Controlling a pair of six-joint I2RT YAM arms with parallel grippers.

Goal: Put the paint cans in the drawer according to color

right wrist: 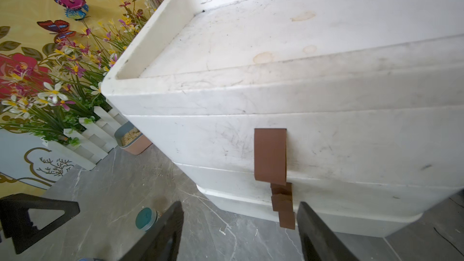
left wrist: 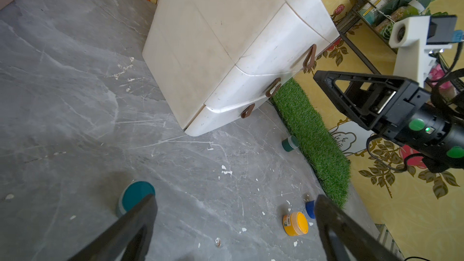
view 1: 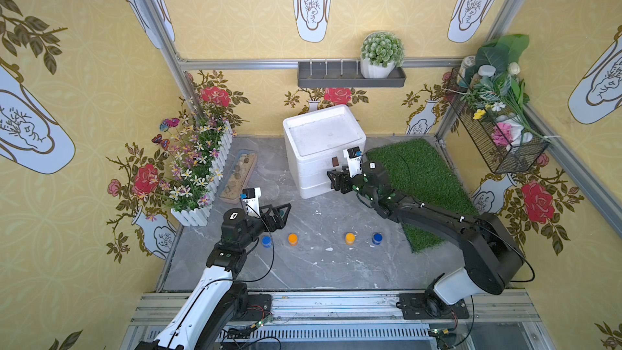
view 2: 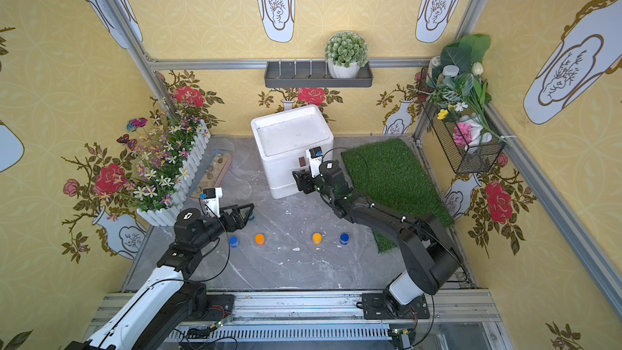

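Note:
A white three-drawer cabinet (view 1: 326,145) stands at the back with its drawers shut. Brown handles (right wrist: 270,155) run down its front. My right gripper is at this front, fingers apart, nothing seen between them; the lower handles lie ahead, near its right finger. On the floor are a blue can (view 1: 266,241), an orange can (view 1: 293,238), a second orange can (view 1: 350,238) and a dark blue can (view 1: 377,238). A teal-lidded can (left wrist: 137,195) lies ahead of my open, empty left gripper. A dark green can (left wrist: 290,143) stands by the grass.
A green grass mat (view 1: 424,184) lies right of the cabinet. At left are a picket-fenced flower box (view 1: 210,184) and a shallow tray (view 1: 238,176). A wire basket (view 1: 502,145) hangs on the right wall. The front middle floor is mostly clear.

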